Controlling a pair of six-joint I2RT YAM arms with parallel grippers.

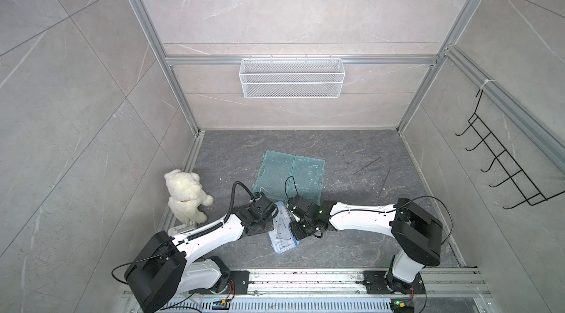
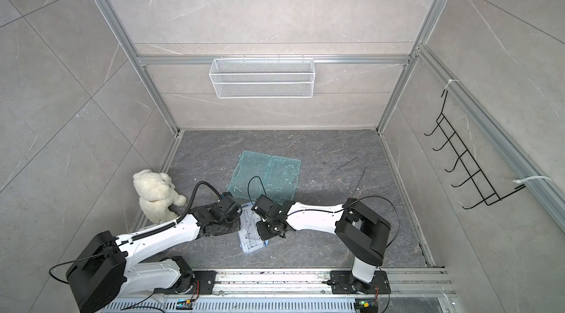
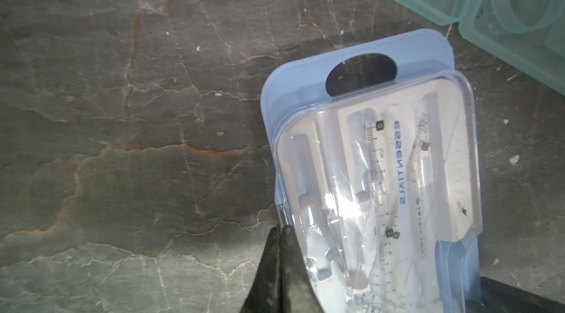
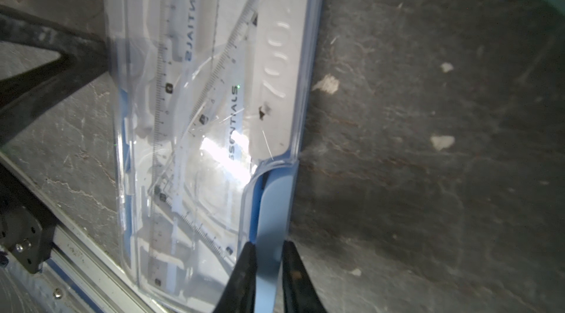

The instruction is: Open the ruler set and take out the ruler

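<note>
The ruler set (image 3: 376, 207) is a flat case with a clear lid and a blue border with a handle hole, lying on the grey floor. Through its lid show a straight ruler (image 4: 160, 101) and a set square (image 4: 203, 119). My left gripper is shut at the case's left edge, nothing visible between its fingers; whether the tips touch the edge I cannot tell. On the opposite long side, my right gripper is shut on the blue clasp (image 4: 275, 207). The lid lies over the tray, overlapping the border slightly unevenly.
An open teal translucent case (image 1: 291, 171) lies just behind the ruler set. A white plush bear (image 1: 186, 195) sits at the left wall. Floor (image 1: 365, 165) to the right is clear. A white wire basket (image 1: 292, 78) hangs on the back wall.
</note>
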